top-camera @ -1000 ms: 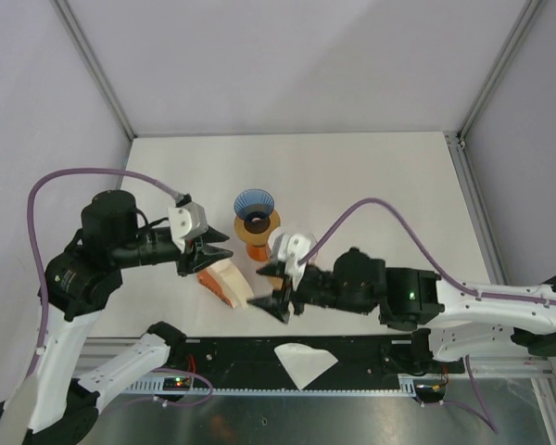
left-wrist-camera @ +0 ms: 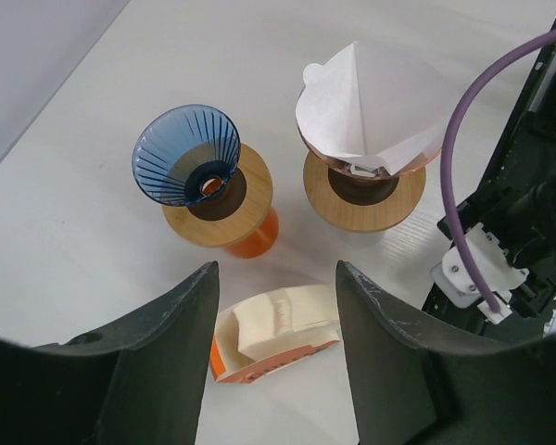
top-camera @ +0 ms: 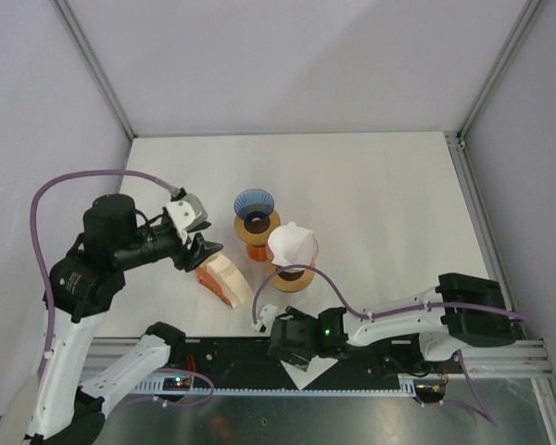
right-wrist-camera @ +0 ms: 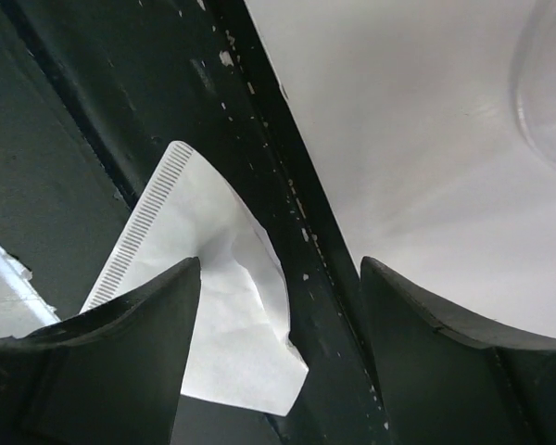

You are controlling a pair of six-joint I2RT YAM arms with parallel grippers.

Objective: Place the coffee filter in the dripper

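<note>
My left gripper hangs with parted fingers and nothing between them, above a cream holder of filters (left-wrist-camera: pixel 283 320) with orange sides. A clear dripper (left-wrist-camera: pixel 398 162) on a wooden-collared stand holds white folded paper (left-wrist-camera: pixel 347 107); beside it stands a blue dripper (left-wrist-camera: pixel 185 158) on a similar stand. My right gripper is open, low over a white paper filter (right-wrist-camera: pixel 204 315) lying on the dark strip at the table's front.
The white table (top-camera: pixel 371 195) is clear at the back and right. Grey walls enclose it, and metal rails run along the front.
My right arm has come down and forward from beside the drippers to the filter on the dark strip. The left gripper has drawn back slightly.
</note>
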